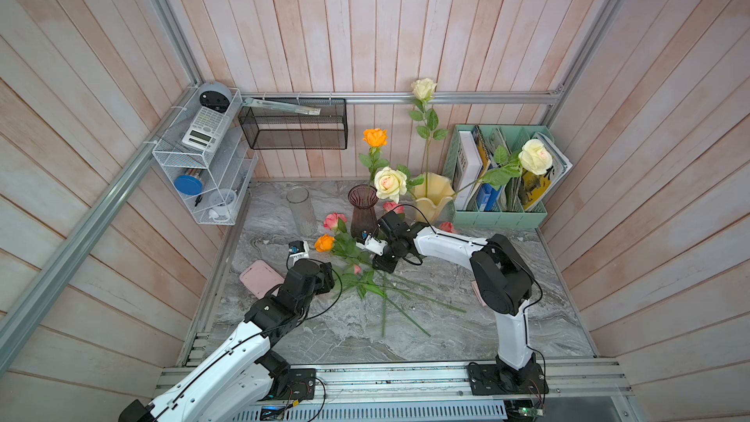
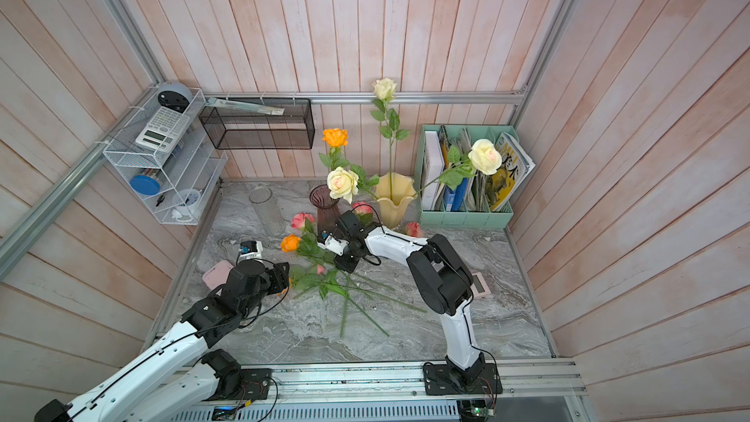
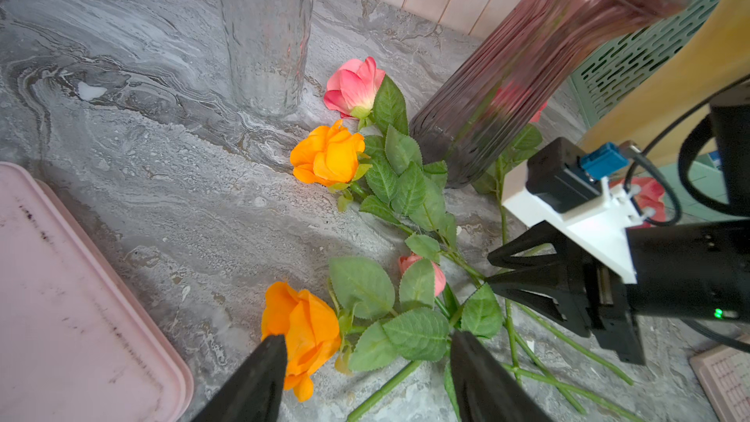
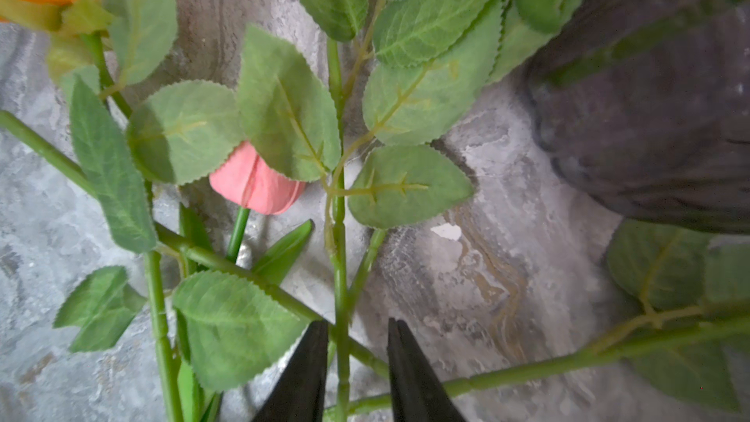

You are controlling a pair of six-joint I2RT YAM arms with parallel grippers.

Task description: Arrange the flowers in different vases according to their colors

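The dark red vase (image 1: pixel 362 207) holds an orange rose (image 1: pixel 375 137); the yellow vase (image 1: pixel 432 199) holds cream roses (image 1: pixel 423 87); a clear vase (image 3: pixel 261 54) is empty. Orange roses (image 3: pixel 300 336) and pink roses (image 3: pixel 355 87) lie among crossed stems and leaves on the marble table. My right gripper hovers low over these stems beside the dark red vase, open, one upright-running green stem between its fingertips in the wrist view. My left gripper is open, above an orange rose at the left of the pile.
A pink tray (image 3: pixel 78 297) lies at the left. A green file box (image 1: pixel 500 219) stands at the back right, a white wire shelf (image 1: pixel 211 219) at the back left. The front of the table has bare room around the stem ends.
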